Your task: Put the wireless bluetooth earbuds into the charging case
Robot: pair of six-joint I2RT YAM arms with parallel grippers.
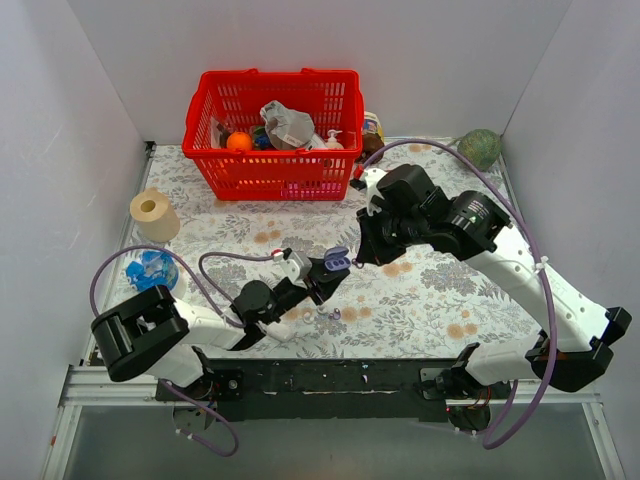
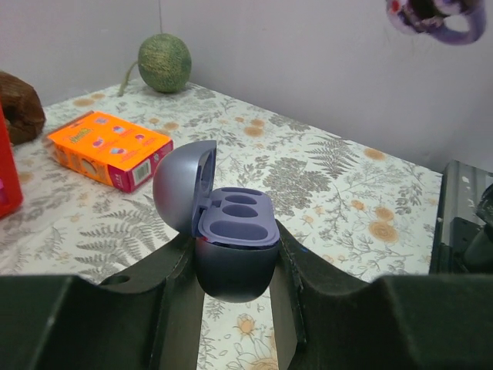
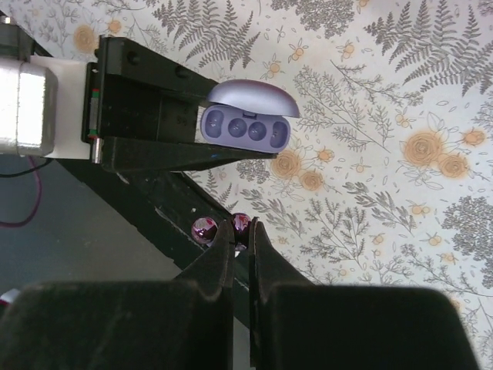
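The purple charging case [image 1: 337, 259] is gripped by my left gripper, which is shut on its lower body. Its lid stands open, and the hollows of the case [image 3: 245, 129] look empty in the right wrist view. A shiny purple earbud [image 3: 241, 223] sits at the fingertips of my right gripper, shut on it. That earbud [image 2: 433, 17] is partly cut off at the upper right of the left wrist view, apart from the case. On the table below the case lie small shiny pieces [image 1: 335, 314], too small to make out well.
A red basket [image 1: 275, 178] full of items stands at the back. An orange box [image 2: 110, 149] lies behind the right arm, near a green melon [image 1: 480, 149]. Left are a paper roll [image 1: 155, 215] and blue plastic [image 1: 151, 271]. The right half of the table is mostly clear.
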